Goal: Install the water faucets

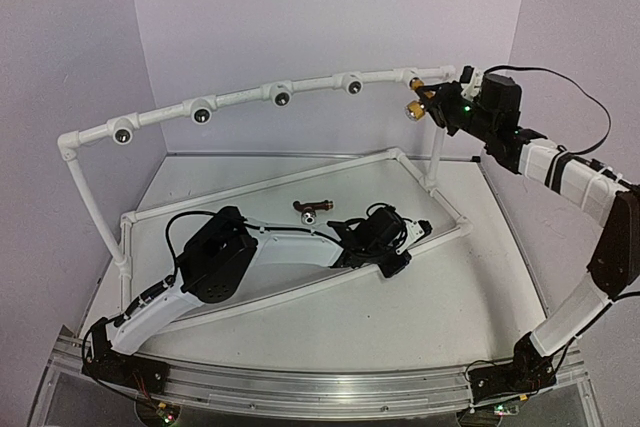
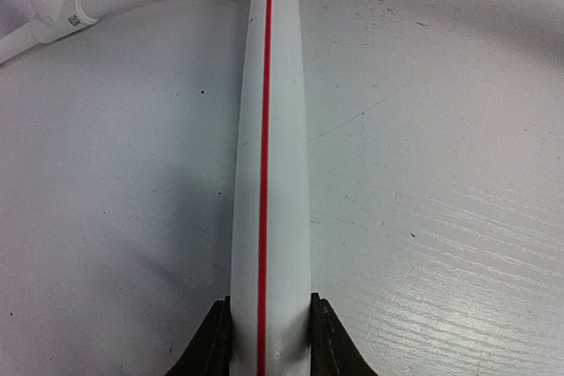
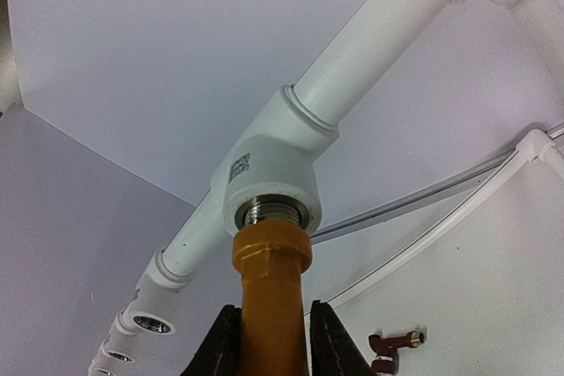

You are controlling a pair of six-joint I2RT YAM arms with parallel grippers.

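Note:
An orange-gold faucet (image 3: 271, 305) is between the fingers of my right gripper, which is shut on it. Its collar meets the threaded opening of the white pipe tee (image 3: 271, 151); how deep the thread sits cannot be told. From above, this faucet (image 1: 414, 110) shows at the right end of the raised pipe, with my right gripper (image 1: 428, 97) beside it. My left gripper is shut on the lower white pipe (image 2: 282, 173) with a red stripe. A brown faucet (image 1: 316, 206) lies on the board inside the frame.
Several other tees with dark openings, such as the leftmost tee (image 1: 123, 135), line the raised pipe (image 1: 237, 98). White posts (image 1: 90, 205) hold it up at both ends. The board's front right (image 1: 440, 297) is clear.

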